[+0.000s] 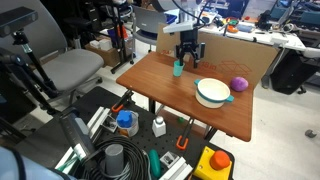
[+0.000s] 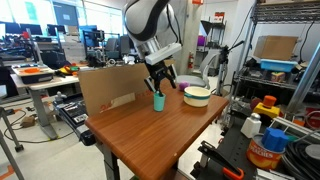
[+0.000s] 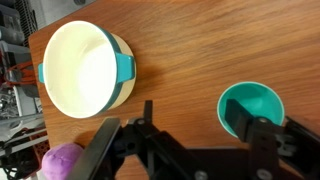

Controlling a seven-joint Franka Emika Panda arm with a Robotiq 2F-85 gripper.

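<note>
A teal cup (image 1: 178,70) stands upright on the wooden table, left of the bowl in exterior view 1. My gripper (image 1: 188,60) is low over the table, right at the cup's top. In exterior view 2 the fingers hang just over the cup (image 2: 158,103). The wrist view looks down into the cup's round mouth (image 3: 250,105), with one dark finger overlapping its lower edge. The two fingers stand apart with bare table between them; nothing is gripped. Whether a finger touches the rim, I cannot tell.
A white bowl with teal handles (image 1: 212,93) sits right of the cup, and a purple ball (image 1: 239,84) lies beyond it. Bare wood fills the table's left and front. A cardboard panel (image 2: 112,91) stands along the table's back edge.
</note>
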